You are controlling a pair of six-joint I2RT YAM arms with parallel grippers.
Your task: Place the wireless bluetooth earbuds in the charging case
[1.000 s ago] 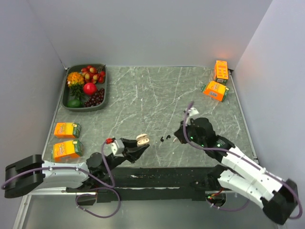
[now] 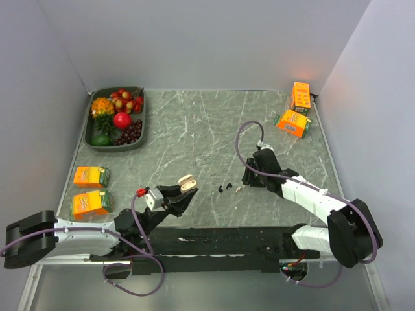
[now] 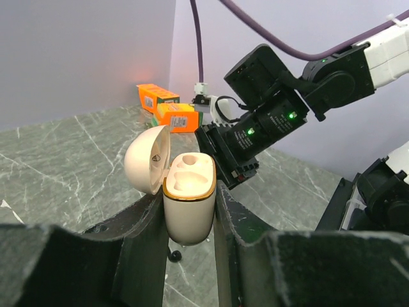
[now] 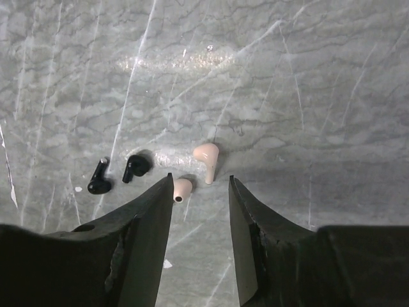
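My left gripper (image 2: 187, 194) is shut on the cream charging case (image 3: 189, 204), whose lid stands open with the empty-looking wells showing in the left wrist view. My right gripper is open, pointing down over the loose earbuds. In the right wrist view a cream earbud (image 4: 206, 153) lies just beyond its fingertips, and another cream earbud (image 4: 183, 189) is partly behind the left finger. Two black earbuds (image 4: 99, 184) lie to the left of these on the grey marble table (image 2: 201, 129).
A fruit tray (image 2: 92, 142) sits back left. Orange boxes lie at the left (image 2: 91, 204) and back right (image 2: 293, 122). The table's middle is clear. A purple cable (image 2: 237, 146) arches over the right arm.
My right gripper and arm have moved back over the table above the earbuds, turning more downward. The left gripper with the case has shifted slightly left and up.
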